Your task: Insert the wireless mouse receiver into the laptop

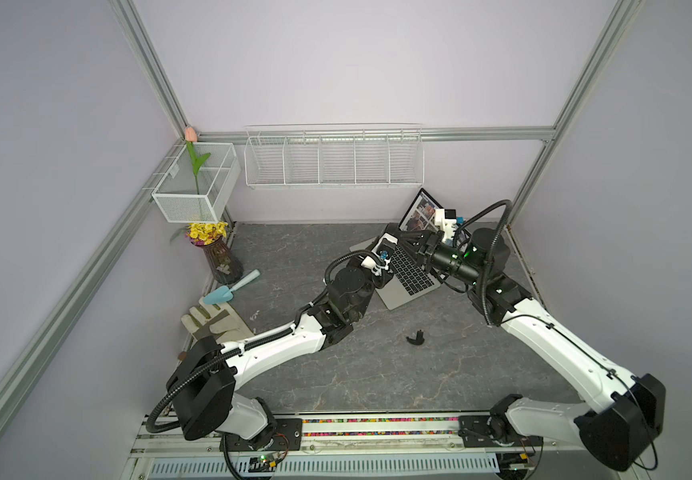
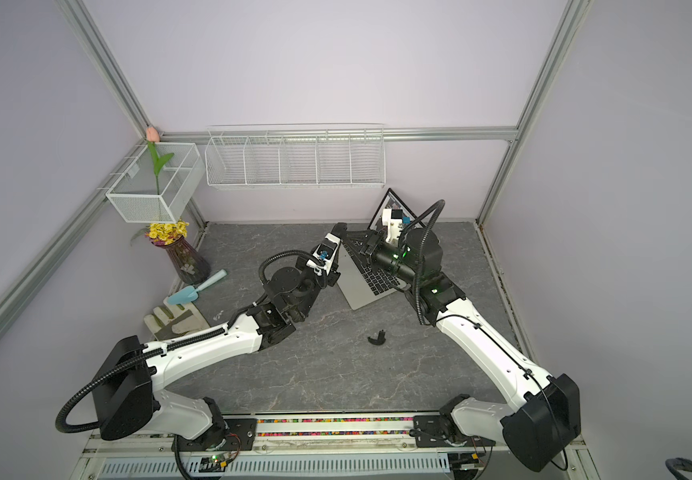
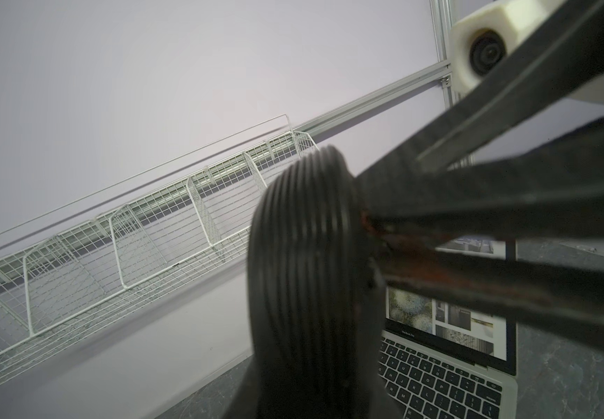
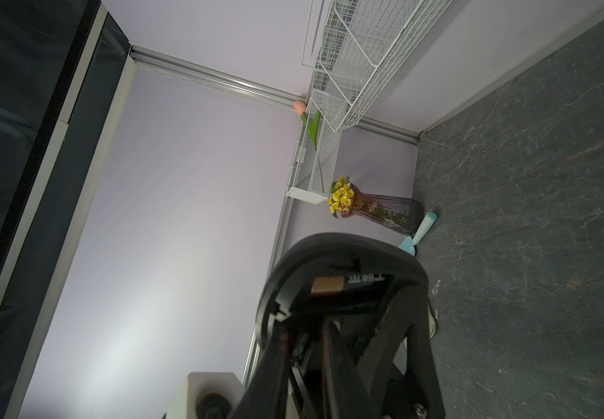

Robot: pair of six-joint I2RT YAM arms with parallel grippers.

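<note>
A black wireless mouse [image 4: 343, 242] is held up above the laptop by my left gripper [image 1: 386, 241], which is shut on it. In the left wrist view the mouse [image 3: 308, 279] is a dark, ridged, rounded shape. Its underside faces my right gripper, whose narrowly spaced fingertips meet it beside an orange patch and some lettering. Too dark and blurred to make out is the receiver, so whether it sits between those tips is unclear. Below and behind, the silver laptop [image 1: 396, 297] stands with its lid raised and screen lit, partly covered by my arms.
A small black piece [image 1: 416, 338] lies on the table in front of the laptop. To the left are a glove [image 1: 216, 321], a blue trowel [image 1: 230, 289] and a flower vase [image 1: 222, 262]. Wire baskets [image 1: 334, 157] hang on the back wall. The front middle is mostly clear.
</note>
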